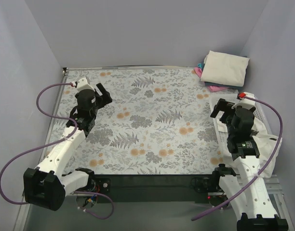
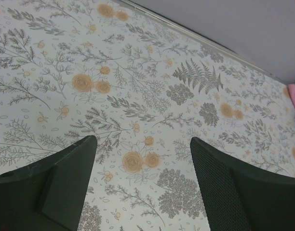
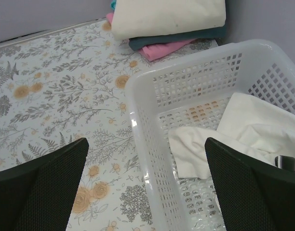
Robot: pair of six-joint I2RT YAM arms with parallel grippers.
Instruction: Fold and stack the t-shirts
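A stack of folded shirts, white over dark teal and pink, lies at the back right of the mat. A white basket at the right holds loose white cloth. My right gripper hangs open over the basket's left part, nothing between its fingers. My left gripper is open and empty above the left part of the mat.
The patterned mat is bare across its middle and left. Grey walls bound it at the back and sides.
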